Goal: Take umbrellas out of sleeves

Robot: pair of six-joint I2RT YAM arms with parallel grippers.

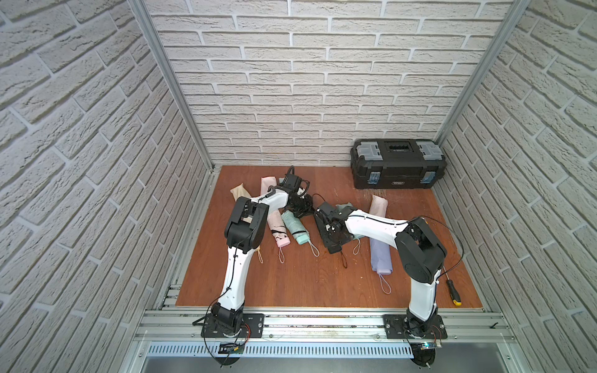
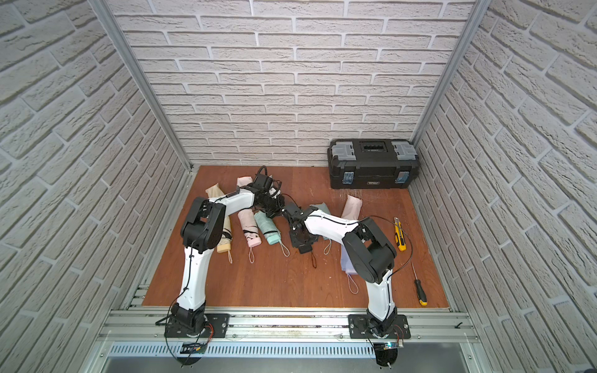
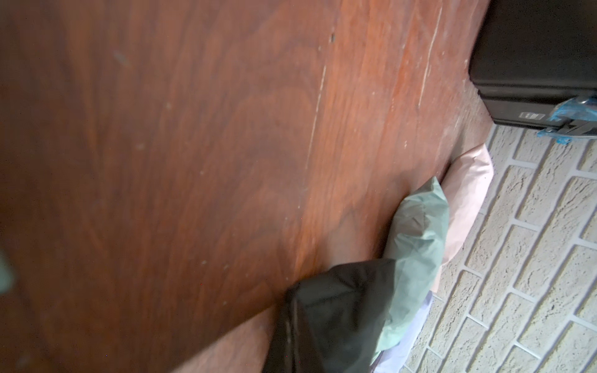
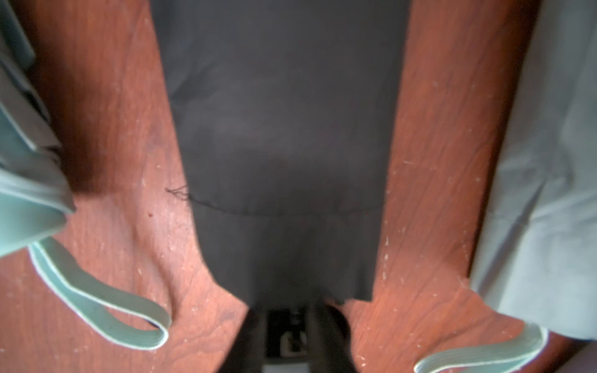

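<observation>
A black sleeved umbrella (image 4: 279,124) lies lengthwise at the table's middle, dark wrist strap toward the front. My right gripper is low at its near end, blurred in its wrist view; whether it holds cloth there is unclear. My left gripper (image 1: 304,208) sits at the umbrella's far end; its fingers are shut at the bottom of the left wrist view, where dark cloth (image 3: 335,310) shows. Mint (image 2: 267,227), pink (image 2: 248,227) and yellow (image 2: 224,245) umbrellas lie to the left; grey-green (image 4: 547,186), pale pink (image 1: 378,205) and lilac (image 1: 380,255) ones to the right.
A black toolbox (image 1: 398,171) stands at the back right. A utility knife (image 2: 399,236) and screwdriver (image 2: 420,292) lie at the right edge. The front middle of the table (image 1: 292,286) is clear.
</observation>
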